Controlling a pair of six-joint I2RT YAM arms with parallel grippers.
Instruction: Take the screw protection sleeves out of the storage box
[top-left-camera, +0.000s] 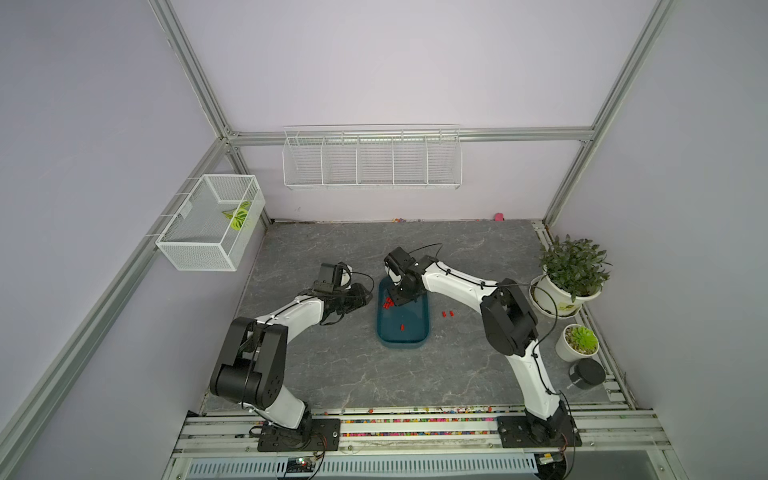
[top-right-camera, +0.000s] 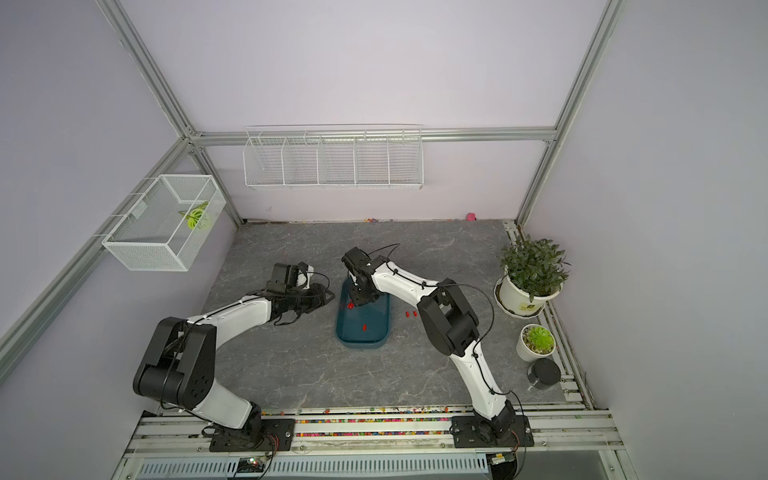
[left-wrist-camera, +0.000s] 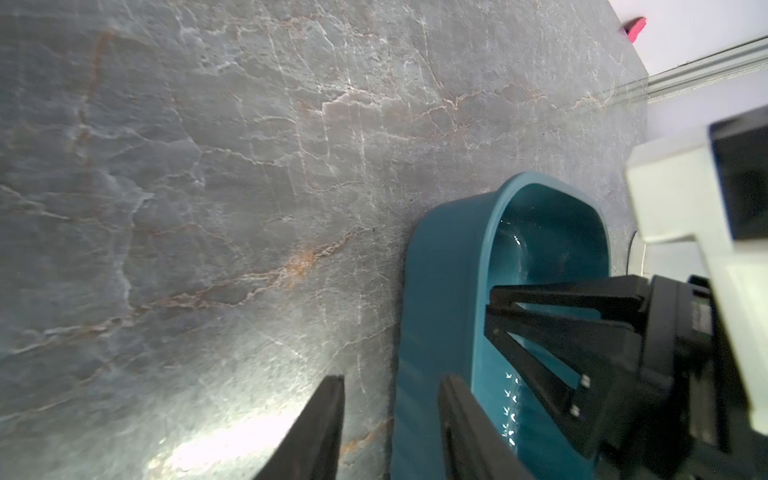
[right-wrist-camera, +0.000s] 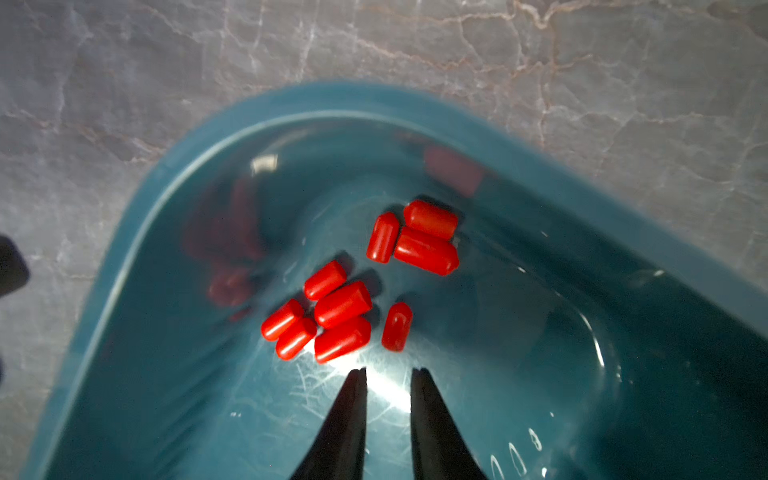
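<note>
A blue-green storage box (top-left-camera: 403, 345) stands on the grey table, between the two arms. In the right wrist view several red screw protection sleeves (right-wrist-camera: 344, 303) lie clustered on its floor near one end, and one lone sleeve (top-left-camera: 402, 327) lies apart in the top left view. Over the box, my right gripper points down with a narrow empty gap between its fingertips, close beside the cluster. My left gripper hangs beside the box's left wall, its fingers parted with nothing between them. On the table right of the box lie two loose sleeves (top-left-camera: 447, 313).
Potted plants (top-left-camera: 574, 276) and a dark mug (top-left-camera: 587, 373) line the right edge. A white wire basket (top-left-camera: 212, 222) hangs on the left wall, a wire rack (top-left-camera: 373, 160) at the back. The table's front middle is clear.
</note>
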